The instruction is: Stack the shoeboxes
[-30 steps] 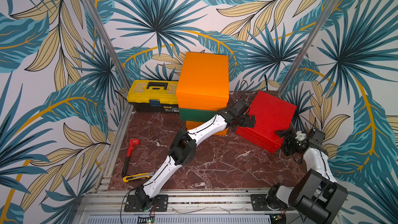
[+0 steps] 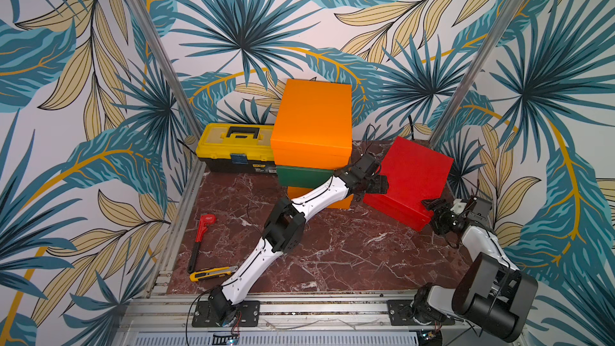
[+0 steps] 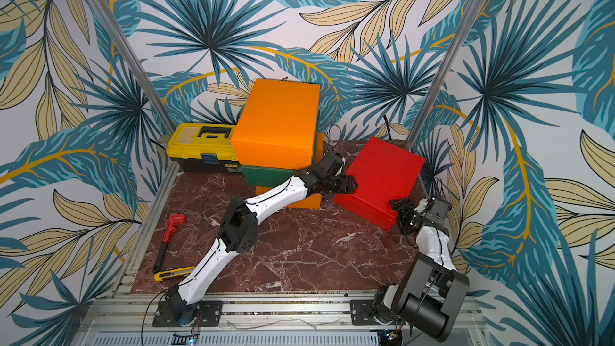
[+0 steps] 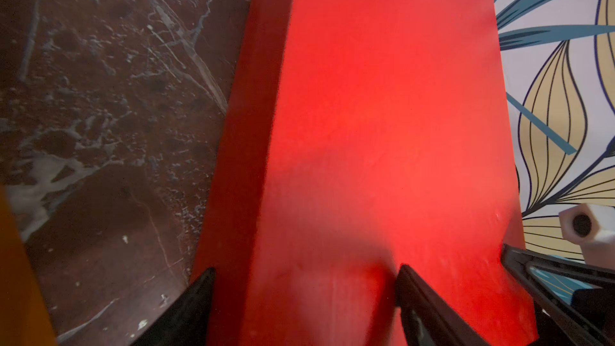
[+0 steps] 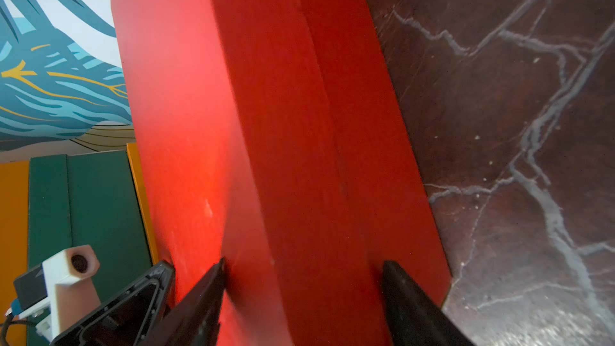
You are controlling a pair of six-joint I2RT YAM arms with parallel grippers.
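The red shoebox point(image 2: 413, 179) is set at an angle on the right side of the table; whether its base touches the table I cannot tell. At its left end is my left gripper point(image 2: 380, 184), and at its front right corner my right gripper point(image 2: 433, 207). In the left wrist view the fingers point(image 4: 419, 301) stand wide apart against the box; in the right wrist view the fingers point(image 5: 205, 301) straddle one of its edges. To the left stands a stack: an orange box point(image 2: 314, 121) on a green box point(image 2: 304, 176), with another orange box point(image 2: 342, 203) underneath.
A yellow and black toolbox point(image 2: 233, 144) sits left of the stack. A red pipe wrench point(image 2: 201, 237) and a yellow utility knife point(image 2: 214, 273) lie at the table's left side. The front middle of the table point(image 2: 358, 262) is clear.
The top orange box has moved slightly left.
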